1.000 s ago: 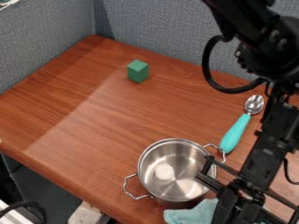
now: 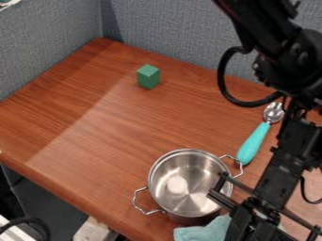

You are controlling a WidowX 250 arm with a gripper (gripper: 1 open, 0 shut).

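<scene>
A small steel pot [image 2: 180, 179] with wire side handles stands near the front of the wooden table. The black gripper [image 2: 221, 186] reaches in from the right, its fingertips at the pot's right rim by the handle. Whether the fingers are open or shut on the rim is hard to tell. A light blue cloth [image 2: 201, 232] lies at the front edge, just below the pot.
A green block [image 2: 147, 76] sits at the back left. A spoon with a turquoise handle [image 2: 251, 143] lies right of the pot, beside the arm. The table's left and middle [image 2: 82, 113] are otherwise clear, bounded by grey padded walls at the back and left.
</scene>
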